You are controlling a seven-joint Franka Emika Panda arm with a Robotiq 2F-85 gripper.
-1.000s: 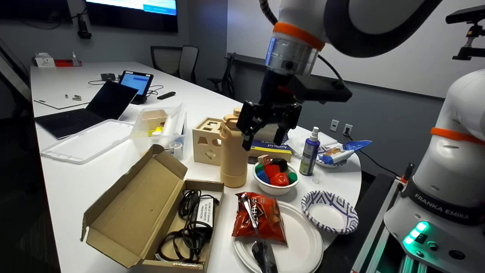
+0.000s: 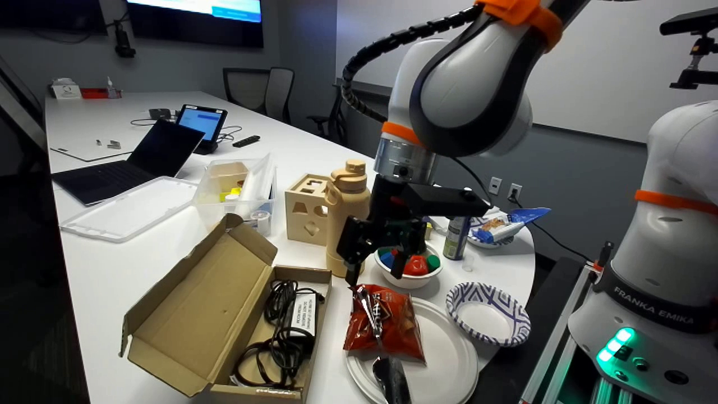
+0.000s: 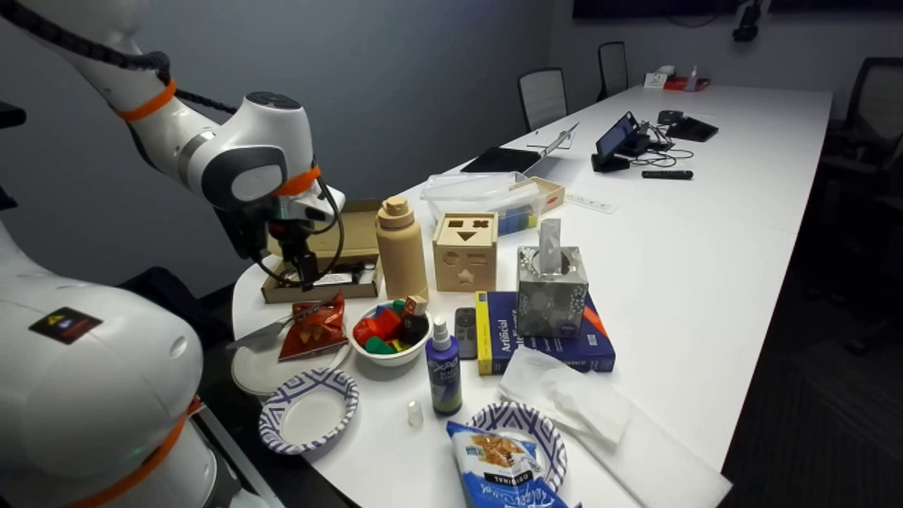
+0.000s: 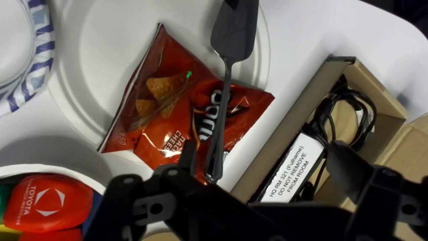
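Observation:
My gripper [image 2: 374, 272] hangs open above the table, fingers apart and nothing between them. Below it lies a red Doritos bag [image 2: 398, 330], resting partly on a white plate [image 2: 447, 367]. A metal cake server [image 4: 234, 34] lies across the bag; its dark blade is over the plate and its slim handle points back toward my gripper in the wrist view. One fingertip [image 4: 187, 154] appears over the bag near the handle's end. The other finger [image 4: 343, 168] appears over the open cardboard box [image 4: 277, 136] of black cables. In exterior view 2 the gripper is above the bag's far side.
A bowl of coloured blocks [image 3: 391, 358] and a tan bottle [image 3: 401, 254] stand close by. Beyond are a wooden shape box [image 3: 465, 254], a spray bottle [image 3: 444, 372] and a tissue box [image 3: 552, 292]. A patterned bowl [image 2: 489, 313] sits near the table edge.
My gripper has come down and somewhat left in exterior view 1, closer to the bag and server. It was open and empty before too. The objects on the table have not moved.

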